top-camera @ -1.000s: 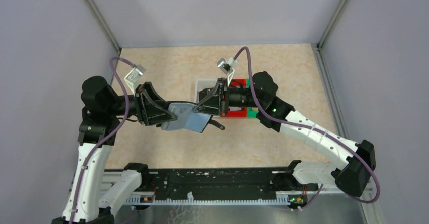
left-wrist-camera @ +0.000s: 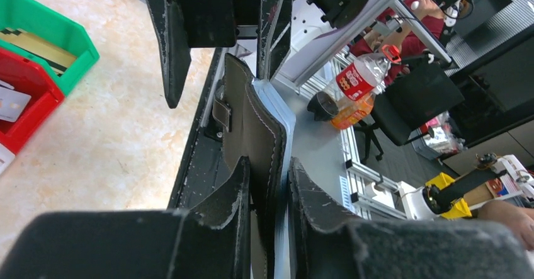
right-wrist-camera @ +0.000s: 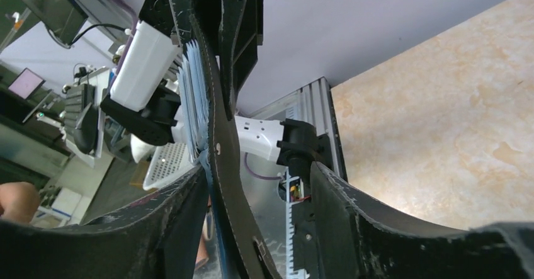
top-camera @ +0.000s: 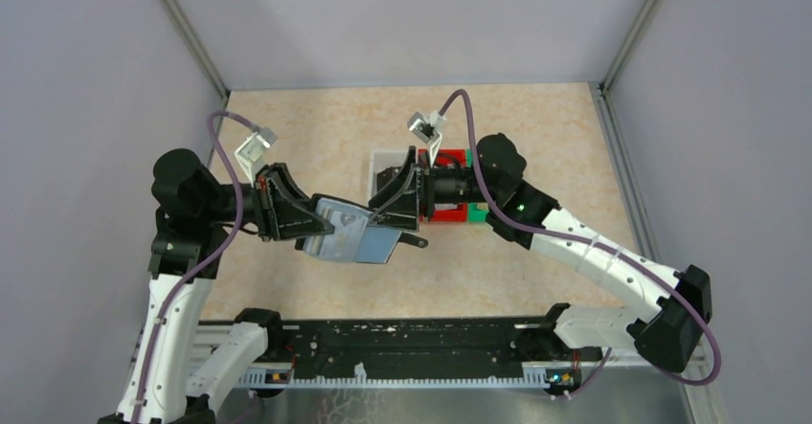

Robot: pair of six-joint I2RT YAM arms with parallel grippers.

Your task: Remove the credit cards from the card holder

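Between my grippers hangs the dark leather card holder (top-camera: 349,229), with light-blue clear card sleeves along one face. My left gripper is shut on one end of it; in the left wrist view the holder (left-wrist-camera: 252,128) rises upright from those fingers. My right gripper is open around the other end, its left finger close to or touching the blue sleeves (right-wrist-camera: 194,96) beside the dark cover (right-wrist-camera: 227,165). Whether cards are in the sleeves is hard to tell.
Behind the right gripper, a white bin (top-camera: 378,161), a red bin (top-camera: 450,214) and a green bin (top-camera: 478,213) stand on the beige table (top-camera: 287,280). The front of the table is clear.
The holder and my left gripper have shifted slightly toward the front, and the holder shows a little more of its face. My right gripper has moved very little.
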